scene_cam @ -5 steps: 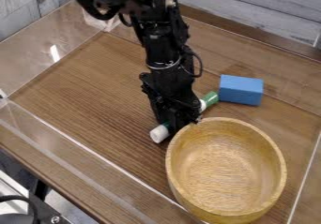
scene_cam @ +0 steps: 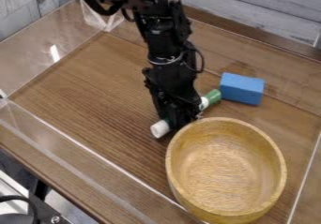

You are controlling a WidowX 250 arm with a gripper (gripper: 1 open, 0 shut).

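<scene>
My black gripper (scene_cam: 175,112) reaches down at the centre of the camera view, its fingertips low on the table just behind a yellow bowl. It is shut on a white and green cylindrical object (scene_cam: 160,127), whose white end shows at the lower left of the fingers and green end (scene_cam: 211,97) at the upper right. The object lies tilted across the view at or near the table top; whether it touches the table is unclear.
The yellow bowl (scene_cam: 226,170) fills the lower right, very close to the gripper. A blue block (scene_cam: 242,89) lies on the right behind it. The wooden table (scene_cam: 78,101) is bare on the left, with transparent and white walls around its edges.
</scene>
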